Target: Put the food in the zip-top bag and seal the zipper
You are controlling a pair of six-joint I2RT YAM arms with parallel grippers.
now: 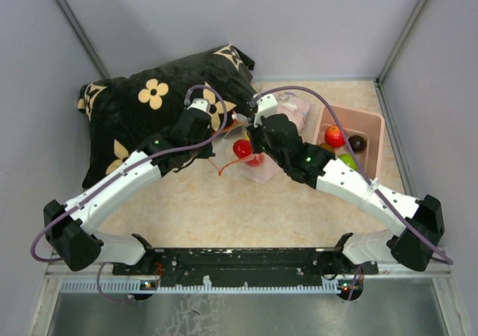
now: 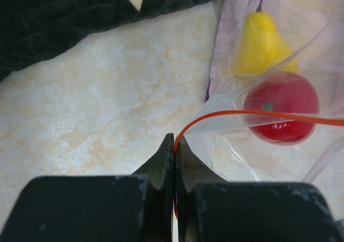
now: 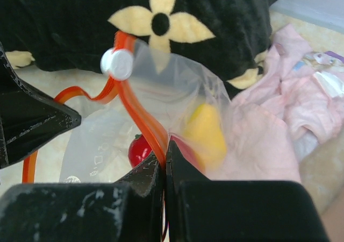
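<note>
The clear zip top bag with orange zipper strips hangs between my two grippers, its mouth spread apart. My left gripper is shut on the bag's edge, an orange strip running out from its fingertips. Across from it, my right gripper is shut on another stretch of the orange edge. A white slider sits on the strip. Through the film show a yellow pear and a red fruit; a second patch of red appears in the right wrist view.
A dark cushion with cream flowers lies behind and left. The pink cloth is behind and right of the bag. At right stands a pink bin holding a tomato and other food. The front table is clear.
</note>
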